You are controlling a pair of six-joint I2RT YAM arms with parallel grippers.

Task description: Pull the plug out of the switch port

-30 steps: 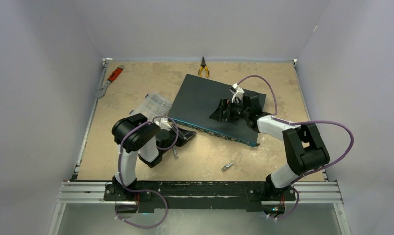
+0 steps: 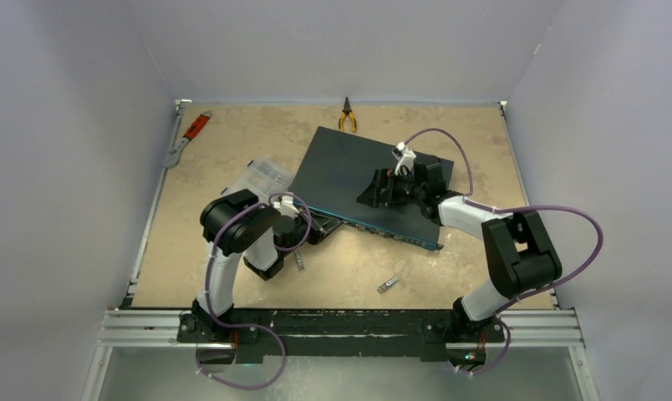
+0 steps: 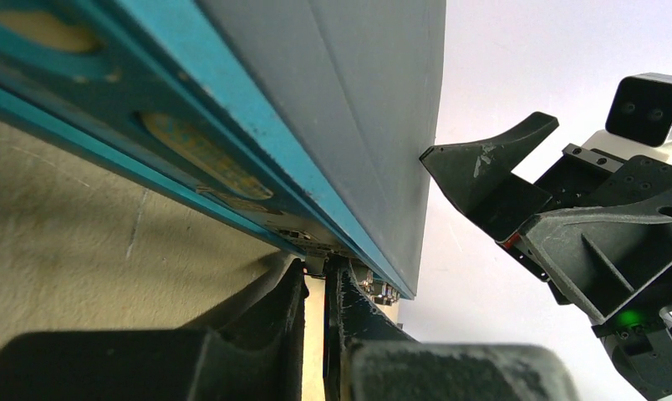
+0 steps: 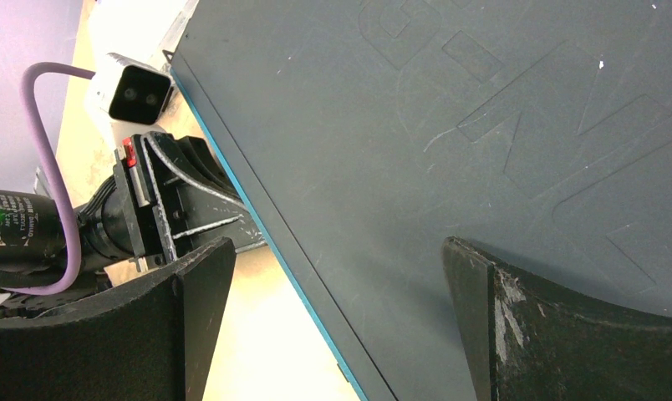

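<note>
The dark switch (image 2: 341, 163) lies flat and angled on the table, its teal-edged port face turned to the front. At that face my left gripper (image 2: 336, 222) reaches in from the left. The left wrist view shows its black fingers (image 3: 270, 322) nearly together, with a narrow gap between them. A small pale piece, apparently the plug (image 3: 314, 265), shows between their tips at the port row; whether both fingers press on it I cannot tell. Over the switch's top, my right gripper stands open and empty.
A clear plastic case (image 2: 266, 177) sits left of the switch. Two small metallic pieces lie in front, one of them a loose piece (image 2: 388, 285) at centre right. Yellow pliers (image 2: 347, 117) and a red-handled tool (image 2: 188, 138) lie farther back. The table's front right is mostly bare.
Over the last second my left gripper has shifted slightly right and toward the back, up to the switch's port face. The right arm and the switch have stayed in place.
</note>
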